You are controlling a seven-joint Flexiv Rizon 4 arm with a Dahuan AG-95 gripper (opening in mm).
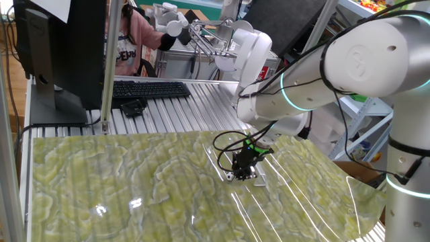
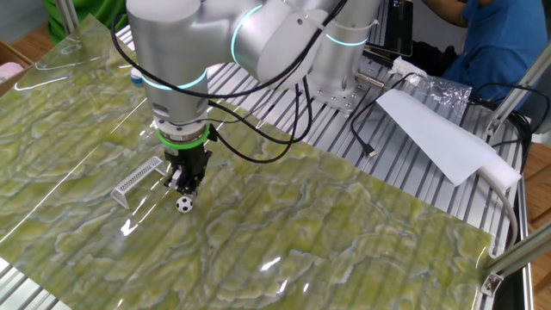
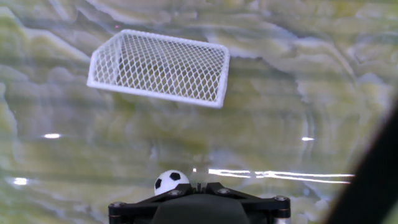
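Note:
A small black-and-white football (image 3: 169, 180) lies on the green marbled sheet, partly hidden behind the left finger in the wrist view. My gripper is shut, its fingertips together and nothing visible between them. The ball is beside the tips, not between them; whether they touch it cannot be told. Exterior view 2 has the ball (image 2: 184, 204) just below the gripper (image 2: 186, 188). A white goal with a mesh net (image 3: 161, 68) stands upright ahead of the fingers, clear of the ball. From exterior view 1, the goal (image 1: 261, 177) is mostly blocked by the gripper.
Bare marbled sheet (image 1: 121, 181) spreads widely around the ball and goal, with bright reflections. A keyboard (image 1: 151, 89) and a monitor (image 1: 57, 60) sit beyond its edge. White paper (image 2: 435, 129) lies on the slatted table near the arm's base. Cables loop beside the gripper.

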